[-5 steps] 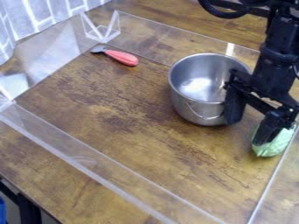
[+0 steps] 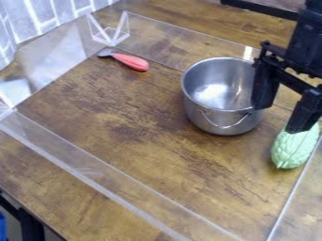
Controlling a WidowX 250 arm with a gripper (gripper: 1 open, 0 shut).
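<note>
My black gripper (image 2: 284,99) is at the upper right, raised over the right side of a steel pot (image 2: 212,89) and above a pale green cabbage-like vegetable (image 2: 295,149) that lies on the wooden table. Its fingers point down and look apart, with nothing visible between them. The pot stands upright near the middle, and its visible interior is empty.
A red-handled utensil (image 2: 130,61) lies at the upper left. Clear plastic walls (image 2: 101,179) border the work area. The wooden table (image 2: 113,122) has free room left of the pot and at the front.
My gripper has risen from low beside the pot and over the green vegetable, which is now more exposed. The pot and vegetable look unmoved.
</note>
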